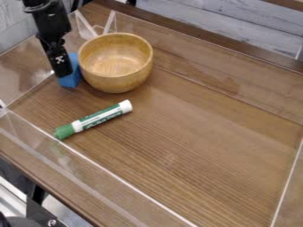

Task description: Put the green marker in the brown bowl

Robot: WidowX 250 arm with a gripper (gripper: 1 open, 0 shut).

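The green marker (94, 119), with a white barrel and one green end, lies flat on the wooden table. It is in front of the brown bowl (115, 83) and apart from it. That bowl stands upright at the upper left, and no marker shows inside it. My black gripper (58, 65) reaches down at the far upper left, left of the bowl and well away from the marker. Its fingertips are beside or over a small blue object (71, 70); contact is unclear. I cannot make out the spacing of its fingers.
The blue object sits close against the bowl's left side. A clear wall or edge (109, 189) runs along the table's left and front. Bare table (201, 124) fills the middle and right. Dark cables or hardware lie at the lower left corner.
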